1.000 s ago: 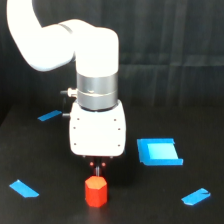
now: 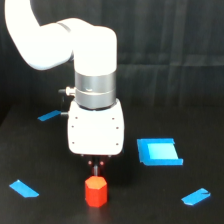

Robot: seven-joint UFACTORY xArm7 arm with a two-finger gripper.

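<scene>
A red block (image 2: pixel 96 192) with a six-sided top stands upright on the dark table in the lower middle of the view. Directly above it points my gripper (image 2: pixel 95 170), below the white hand. The dark fingers blend into the black background, so the gap between them cannot be made out. Whether they touch the block's top or its far side is also unclear.
Right of the gripper lies a light blue square (image 2: pixel 162 151) bordered by blue tape (image 2: pixel 144 154). Blue tape strips lie at the left front (image 2: pixel 24 188), right front (image 2: pixel 196 197) and back left (image 2: pixel 49 115). Otherwise the table appears clear.
The hand has shifted very slightly to the left. The red block stands in the same place.
</scene>
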